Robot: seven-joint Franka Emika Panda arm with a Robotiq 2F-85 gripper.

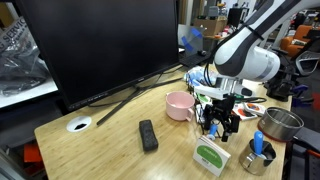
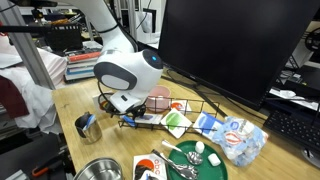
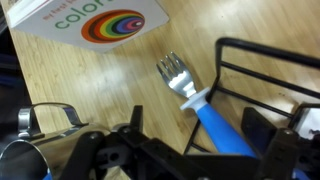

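Note:
My gripper stands open, its dark fingers spread to either side of a blue-handled fork (image 3: 222,131) in the wrist view. The tines lie on the wooden table beyond the fingertips, and the handle runs back between them beside the black wire rack (image 3: 265,76). Whether the fingers touch the handle does not show. In exterior view 1 the gripper (image 1: 220,132) is low over the table, behind the white box (image 1: 211,155). A steel cup (image 1: 257,158) with a blue handle sticking out of it is at the right.
A pink bowl (image 1: 180,106) stands behind the gripper. The steel pot (image 1: 281,124) is at the right, and a green plate (image 2: 196,158) lies across the rack from the cup. A black remote (image 1: 148,135) rests on the left; bare table surrounds it.

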